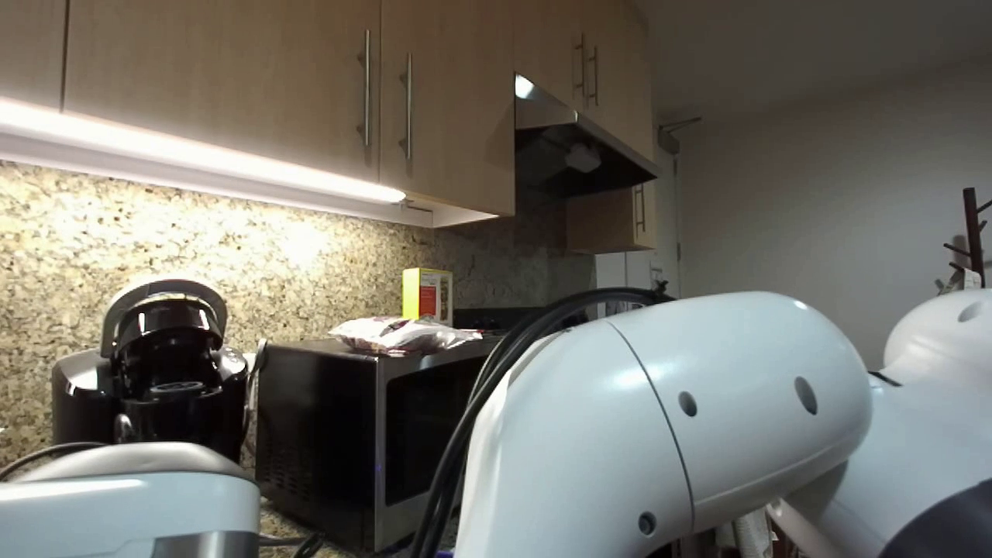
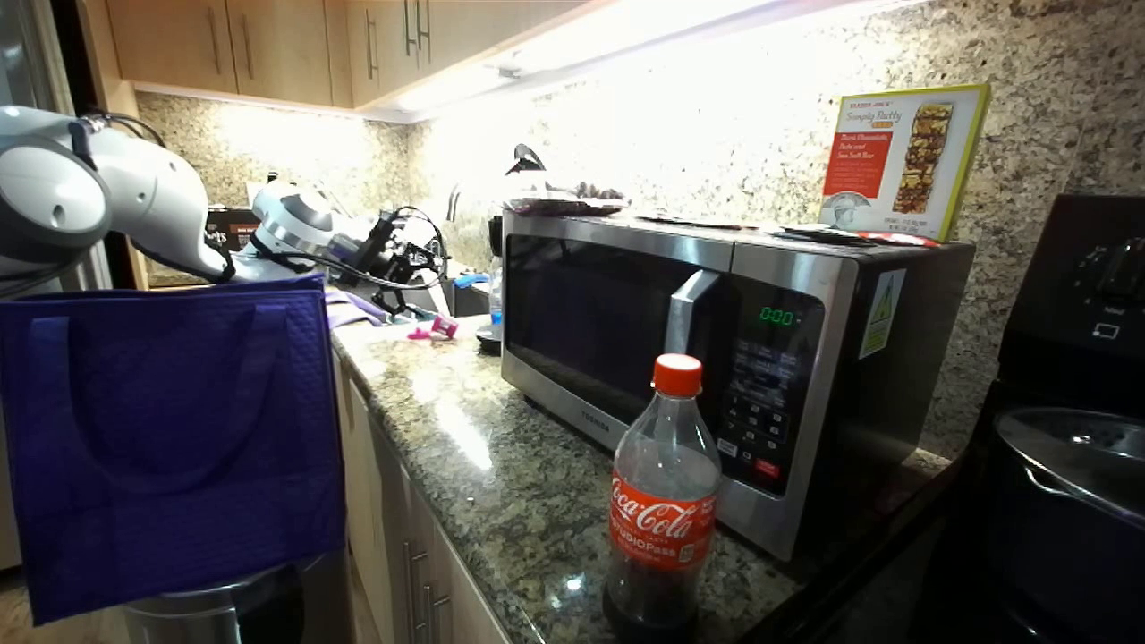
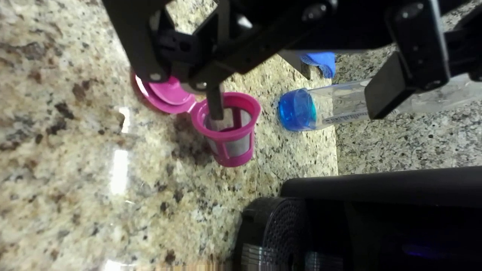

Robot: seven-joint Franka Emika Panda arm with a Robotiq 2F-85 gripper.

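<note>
In the wrist view a pink reusable coffee filter cup (image 3: 233, 151) with mesh sides lies on its side on the granite counter, its hinged lid (image 3: 174, 95) flipped open to the left. My gripper is open and nothing is held. One finger (image 3: 215, 104) overlaps the cup's mouth; whether its tip is inside or just above cannot be told. The other finger (image 3: 389, 86) appears well to the right, over a clear bottle. In exterior view 2 the small pink cup (image 2: 443, 326) lies below and right of the dark gripper (image 2: 405, 263). Exterior view 1 hides the gripper.
The black coffee maker (image 1: 172, 372) stands near the microwave (image 2: 612, 311). A clear bottle with blue liquid at its bottom is beside the cup. A Coca-Cola bottle (image 2: 665, 515) occupies the front counter. A purple bag (image 2: 172, 451) hangs by the counter's edge.
</note>
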